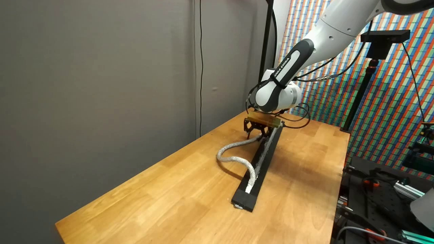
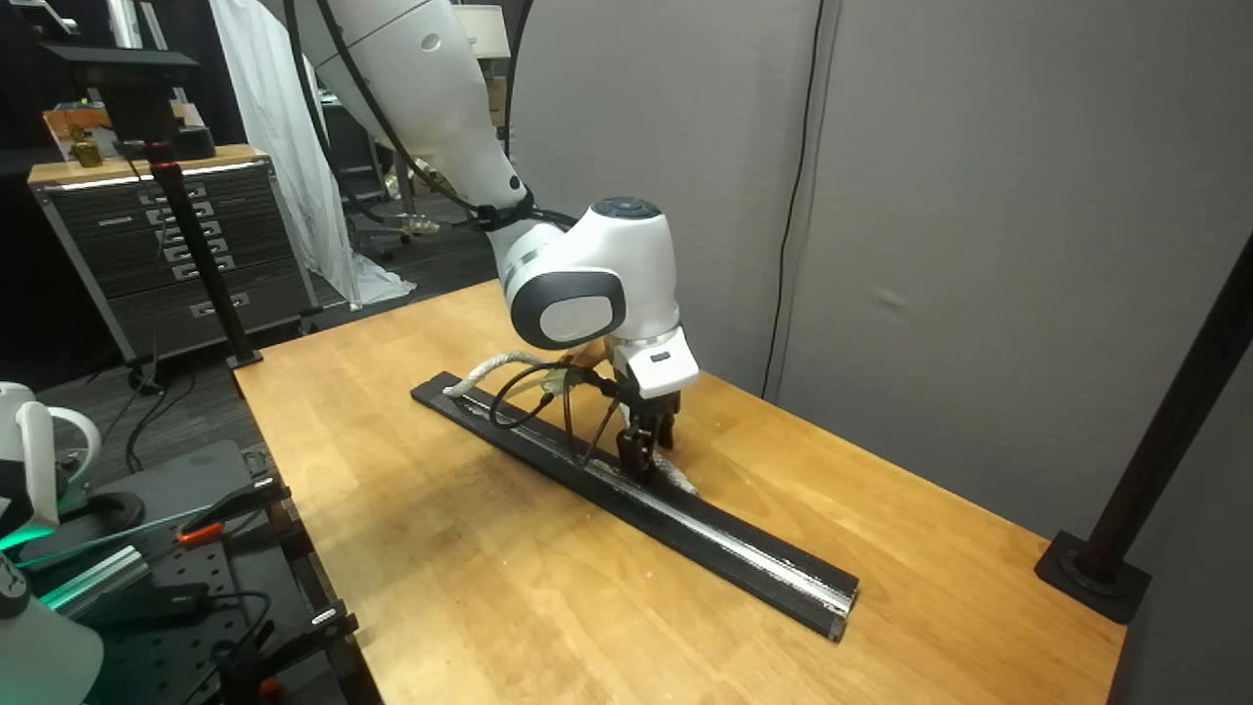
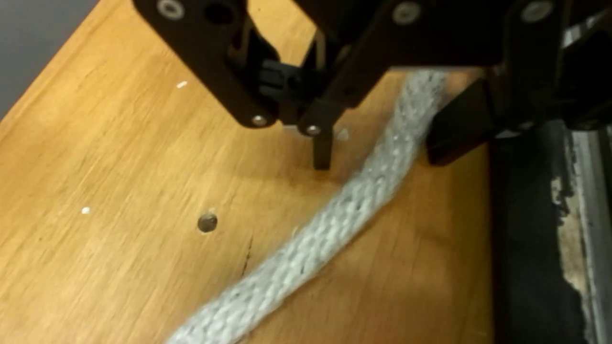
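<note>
A grey-white braided rope (image 3: 321, 235) lies on the wooden table, running diagonally up through the wrist view. In exterior view 1 it makes an S-curve, and its near end rests on a long black channel strip (image 1: 260, 166). My gripper is low over the rope's far part, its fingers on either side of it. A clear gap shows at the left finger (image 3: 322, 150); the right finger (image 3: 459, 129) is very near the rope. Nothing is clamped. In exterior view 2 the gripper (image 2: 646, 452) hides part of the rope beside the strip.
The strip's black edge (image 3: 519, 246) runs close along the right of my gripper. A grey wall (image 1: 122, 101) borders the table's far side. Open table (image 1: 171, 195) extends to the left and front. A black post (image 2: 1157, 446) stands at the table's corner in exterior view 2.
</note>
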